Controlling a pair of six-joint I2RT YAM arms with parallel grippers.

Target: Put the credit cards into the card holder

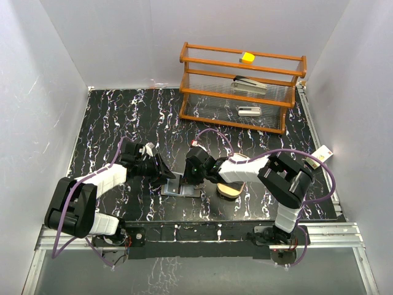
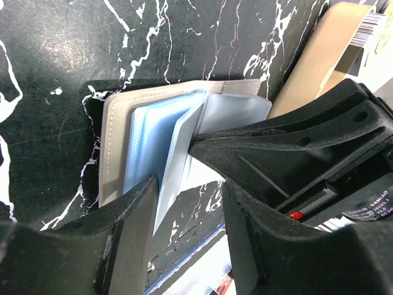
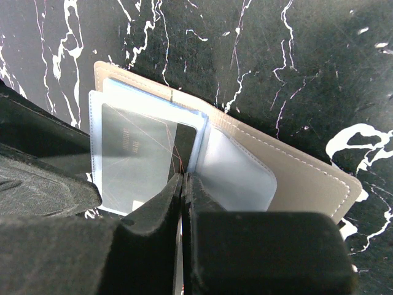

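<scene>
The card holder [image 3: 288, 172] lies open on the marble table, a beige booklet with clear plastic sleeves [image 2: 153, 135]; a grey card with a dark stripe [image 3: 135, 153] shows in its left part. My left gripper stands open at the holder's left side, its fingers either side of a raised sleeve edge. My right gripper is shut, its tips down on the holder at the striped card's edge, nothing clearly between them. In the left wrist view the right gripper's black body covers part of the sleeves.
A tan case [image 2: 307, 61] lies to the right under the right arm. A wooden rack [image 1: 233, 126] with staplers and a yellow block [image 1: 247, 57] stands at the back. A white box [image 1: 319, 157] is at the right edge. The back left of the table is clear.
</scene>
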